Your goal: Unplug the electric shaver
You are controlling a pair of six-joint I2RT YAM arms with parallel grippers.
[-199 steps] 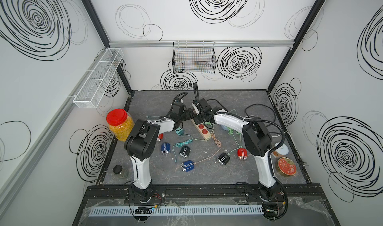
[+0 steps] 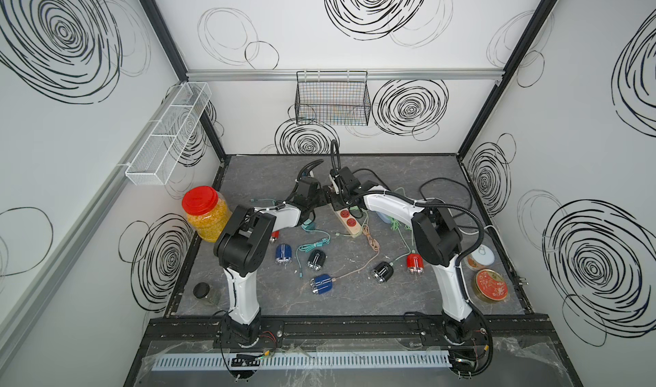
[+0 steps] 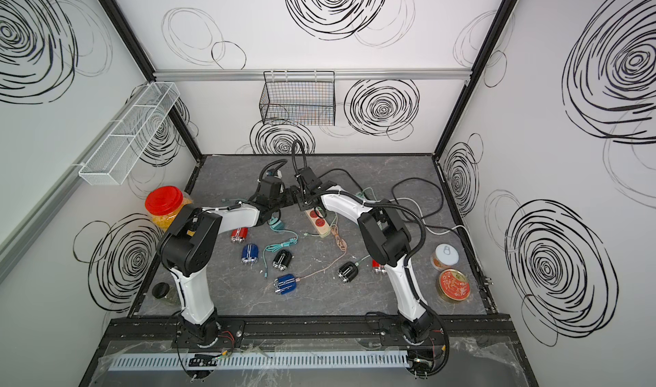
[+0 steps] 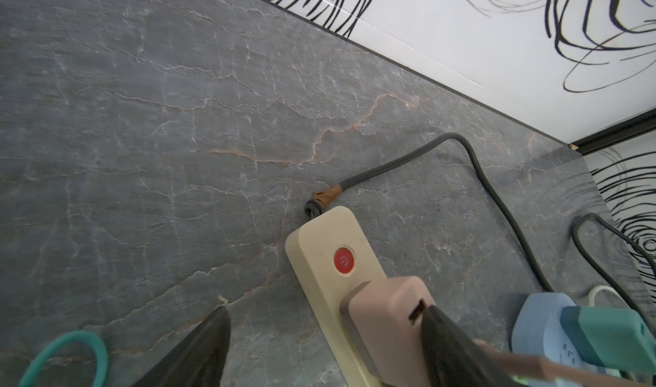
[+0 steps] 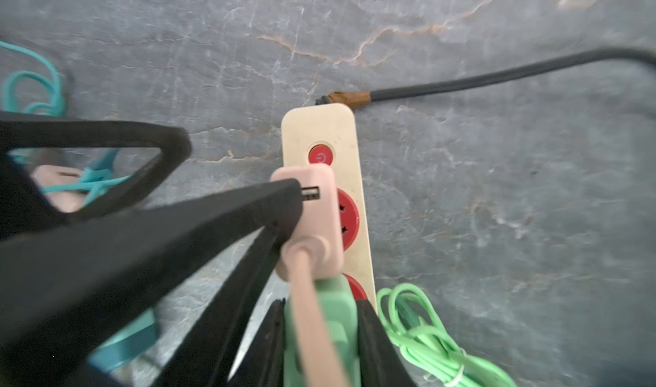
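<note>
A beige power strip with red button and sockets carries a pink charger plug, cord attached, and a green one. My left gripper stands open at the strip, its blurred fingers either side of the strip's upper part. My right gripper is over the strip, fingers close on both sides of the green plug; whether they grip it is unclear. The black arm parts of the other gripper reach into the right wrist view beside the pink plug. Electric shavers in blue, black and red lie on the table.
Coiled cyan and green cables lie around the strip. A yellow-filled jar stands left, tins front right. A wire basket hangs at the back. The grey table's back left is clear.
Both arms have shifted only very slightly around the power strip in the top left view; the strip has moved slightly towards the back, and the shavers have not moved.
</note>
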